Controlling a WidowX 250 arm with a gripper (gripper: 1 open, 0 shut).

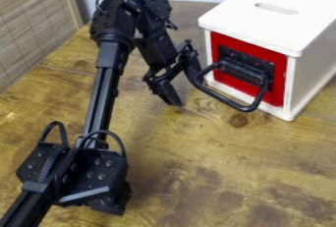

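Note:
A white box [284,30] with a slot in its top stands at the right. Its front has a red panel [227,52] holding a black fitting with a black loop handle jutting out toward me. My black gripper [168,84] hangs from the arm left of the box, low over the table, beside that handle. Its fingers are dark and overlapping, so I cannot make out whether they are open or shut, or whether they touch the handle.
The wooden table [230,187] is bare in front of the box and right of the arm's base [79,172]. A light woven panel [33,20] stands at the upper left.

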